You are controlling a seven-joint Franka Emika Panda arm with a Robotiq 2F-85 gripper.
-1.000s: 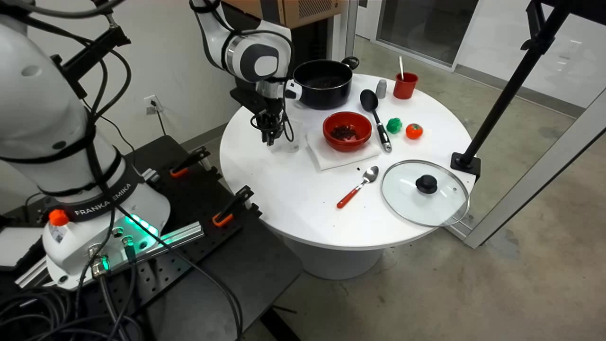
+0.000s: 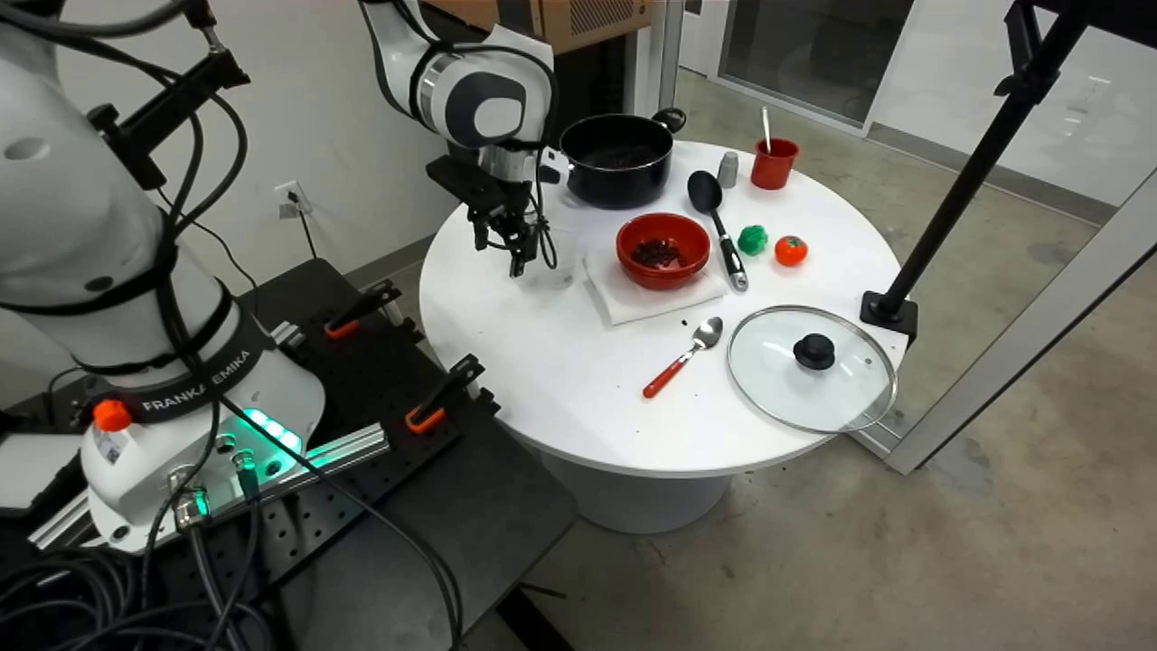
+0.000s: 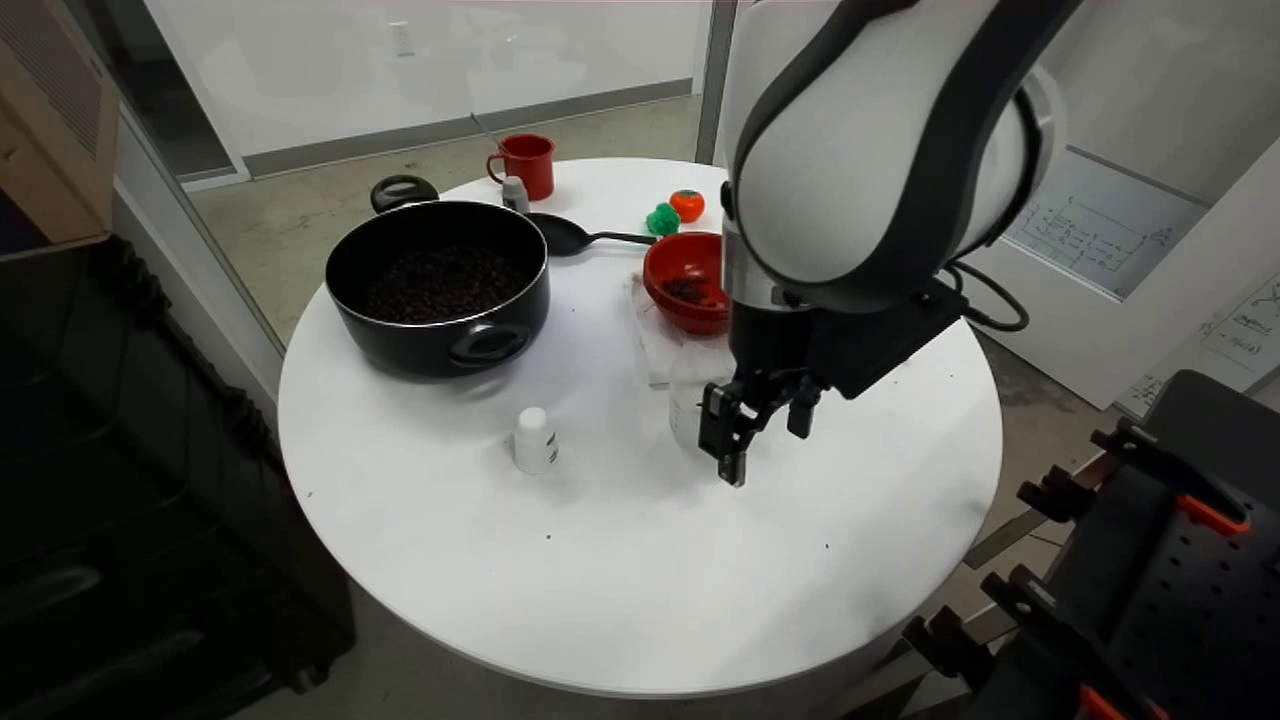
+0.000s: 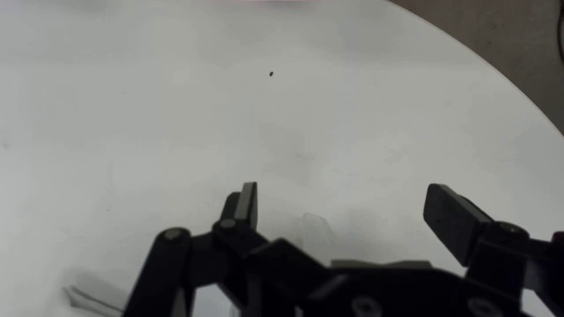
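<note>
My gripper (image 3: pixel 765 438) is open low over the white table, its two dark fingers (image 4: pixel 452 222) spread apart in the wrist view. Beside it stands a clear cup (image 3: pixel 686 414), faint against the white surface. The cup is also hard to make out in exterior view 1, just right of the fingers. A see-through piece (image 4: pixel 317 231) shows between the fingers in the wrist view; whether it belongs to the cup I cannot tell. Neither finger visibly grips anything.
A black pot (image 3: pixel 438 288) with dark contents, a small white bottle (image 3: pixel 535 440) and a red bowl (image 2: pixel 662 250) on a folded cloth (image 2: pixel 651 305) stand around. A spoon (image 2: pixel 683 357) and glass lid (image 2: pixel 813 385) lie farther off. The table's front in exterior view 2 is clear.
The wrist has turned and shifted slightly left in exterior view 1, so the gripper's fingers now show spread wider there. The tabletop objects appear unmoved.
</note>
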